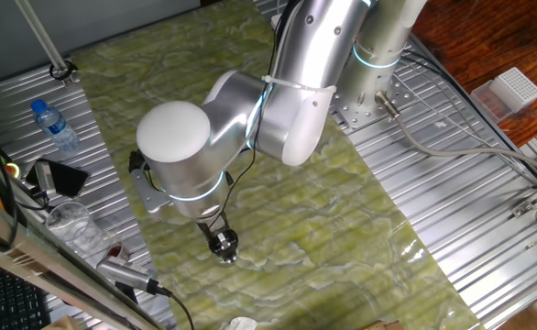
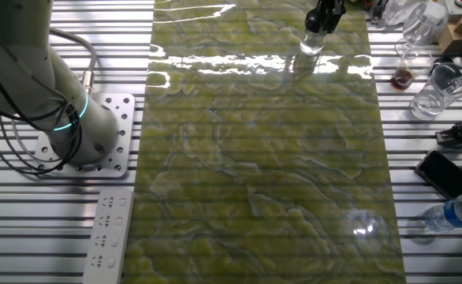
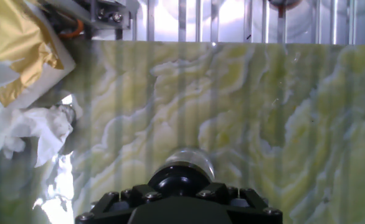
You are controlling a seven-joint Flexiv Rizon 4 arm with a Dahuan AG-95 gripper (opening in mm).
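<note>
My gripper [image 1: 221, 240] hangs over the green marbled mat [image 1: 314, 229], on its left side in exterior view 1. In the wrist view the gripper is shut on a small clear vessel with a round black top [image 3: 175, 178]. The clear wall of this vessel [image 3: 196, 159] shows just beyond the black part. From exterior view 2, the black gripper [image 2: 324, 17] appears at the top edge, with the clear vessel [image 2: 312, 42] below it. The fingers' contact with it is mostly hidden, and its height above the mat is hard to judge.
Crumpled white tissue [image 3: 42, 127] and a gold-and-white packet [image 3: 23, 46] lie left in the wrist view. Along the mat's side stand clear cups [image 2: 440, 91], a dark phone [image 2: 448, 175] and a water bottle [image 2: 456, 213]. A power strip [image 2: 109, 237] lies near the base. The mat's middle is clear.
</note>
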